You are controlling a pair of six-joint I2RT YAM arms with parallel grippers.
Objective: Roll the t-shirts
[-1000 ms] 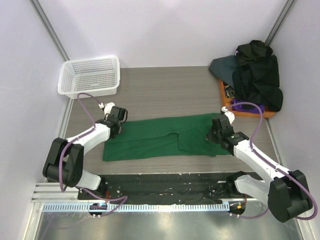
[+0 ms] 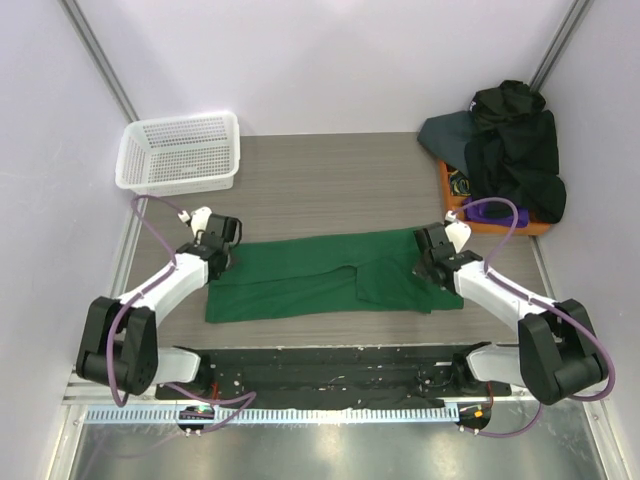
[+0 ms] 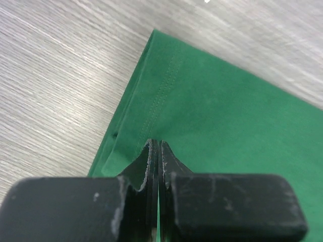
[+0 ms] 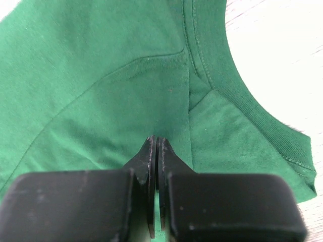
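A green t-shirt (image 2: 300, 300) lies folded into a long flat strip across the table, with a fold line running along its length. Over its left end sits my left gripper (image 2: 228, 262), shut; in the left wrist view its fingertips (image 3: 150, 151) are at the cloth near the shirt's hemmed end, with no cloth visible between them. My right gripper (image 2: 424, 270) is shut too, above the right end. In the right wrist view its fingertips (image 4: 151, 146) are over the folded sleeve and collar part. Whether either touches the cloth is hard to tell.
A white empty basket (image 2: 180, 185) stands at the back left. An orange bin (image 2: 447, 190) at the back right is heaped with dark clothes (image 2: 515, 150). Bare table (image 2: 330, 180) lies behind the shirt.
My left gripper has shifted slightly left toward the shirt's end. The right arm has moved a little up and left. The shirt looks the same.
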